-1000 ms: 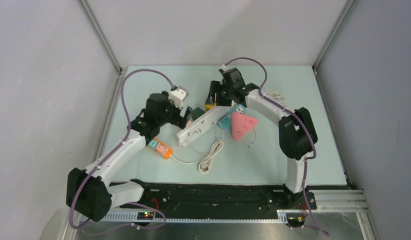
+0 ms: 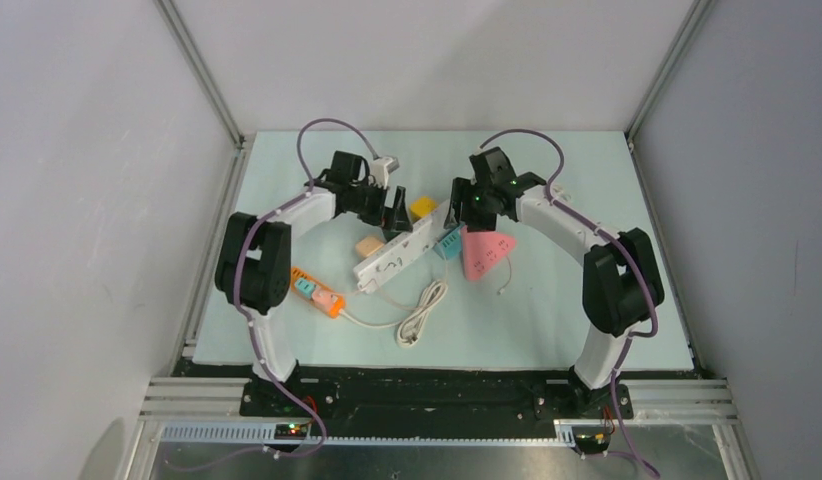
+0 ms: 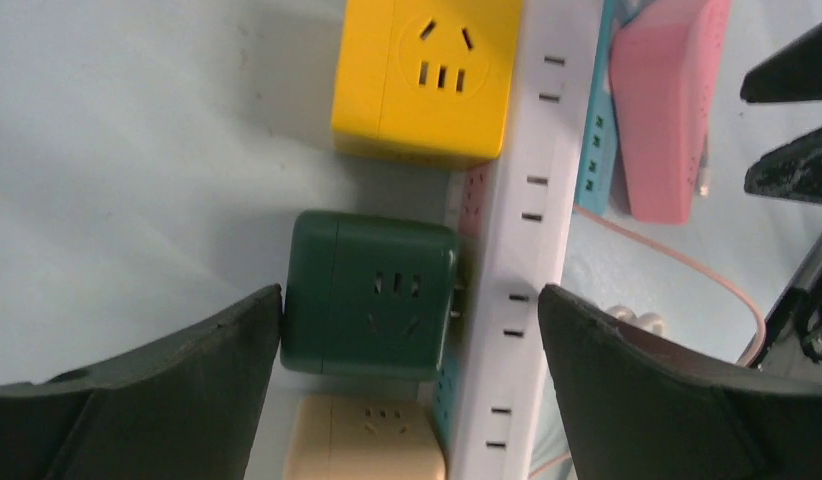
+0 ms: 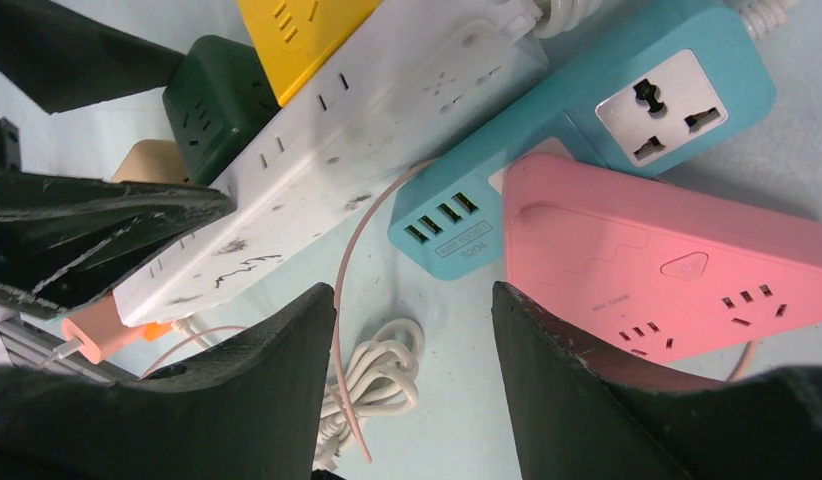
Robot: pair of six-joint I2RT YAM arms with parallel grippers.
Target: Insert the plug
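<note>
In the left wrist view, the dark green cube socket (image 3: 372,295) lies between the spread fingers of my open left gripper. One of those fingers (image 3: 597,370) is over the far side of the long white power strip (image 3: 517,230). My right gripper is part open with nothing between its fingers, above the table beside the blue socket block (image 4: 467,215) and the pink triangular socket (image 4: 647,260). A coiled white cable (image 2: 412,325) lies in front of the strip; its plug end is too small to make out from the top.
A yellow cube socket (image 3: 427,80) and a beige one (image 3: 367,440) sit along the white strip. An orange strip (image 2: 317,293) lies to the left. My two grippers are close together near the white strip; the table's right side is clear.
My left arm has swung right, bringing its gripper over the green cube. The right gripper has moved right and slightly toward the front, from beside the yellow cube. The sockets appear unmoved.
</note>
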